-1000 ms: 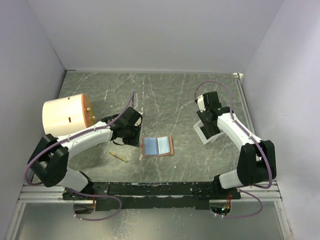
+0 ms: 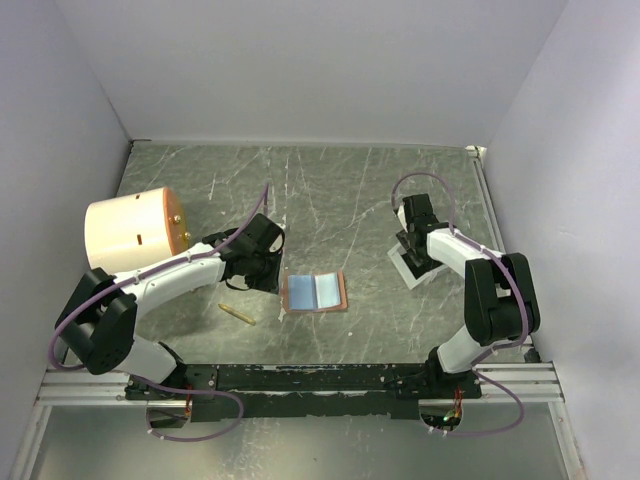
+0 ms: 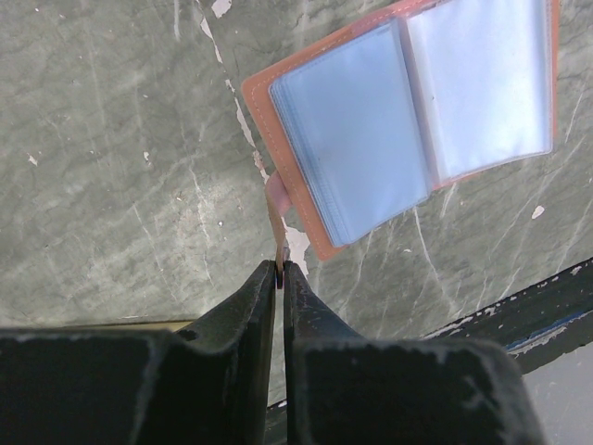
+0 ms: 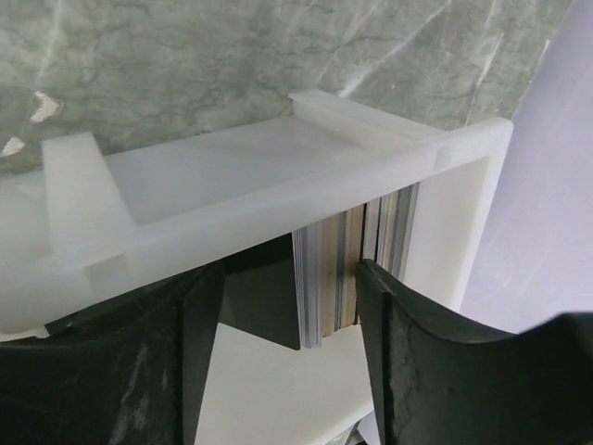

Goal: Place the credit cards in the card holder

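The card holder (image 2: 313,292) lies spread open on the table, a brown case with clear sleeves; the left wrist view shows its bluish sleeve (image 3: 357,134). A thin brown strap (image 3: 277,218) rises from the case's edge to my left gripper, whose fingertips are closed on it. Over on the right, a white card box (image 4: 241,195) holds several credit cards (image 4: 329,273) seen edge on, with a black one (image 4: 264,295) facing out. My right gripper is at the box, its fingers apart on either side of part of the stack.
A cream cylinder (image 2: 130,230) stands at the left. A thin yellow stick (image 2: 237,314) lies left of the card holder. Clear table lies between the holder and the box, and across the back.
The right arm's forearm has swung left and toward the back while its gripper lowered toward the card box. My left arm and the card holder have stayed still.
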